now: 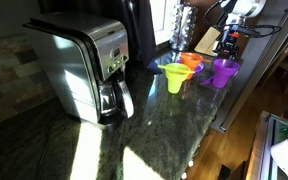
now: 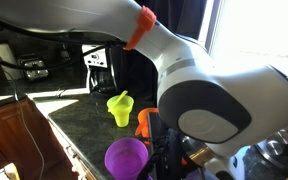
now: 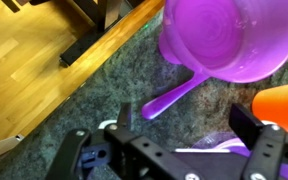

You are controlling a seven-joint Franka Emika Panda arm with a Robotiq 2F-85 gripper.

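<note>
My gripper is open, its dark fingers (image 3: 131, 143) spread with nothing held between them. Beyond the fingertips, a purple handle (image 3: 171, 97) lies over the dark counter, one end meeting the purple cup (image 3: 224, 35). The same purple cup (image 1: 224, 72) stands near the counter's edge in exterior view 1, close below the gripper (image 1: 225, 48). An orange cup (image 3: 281, 106) is to the right in the wrist view. A yellow-green cup (image 2: 120, 108) with a matching utensil in it stands farther off. Another purple rim (image 3: 219, 143) is partly hidden by my gripper.
A coffee maker (image 1: 92, 70) stands on the counter (image 1: 149, 140) at the left. A wooden board (image 1: 208, 42) leans at the back. The counter edge drops to a wooden floor (image 3: 24, 60). Clear counter lies in front of the coffee maker.
</note>
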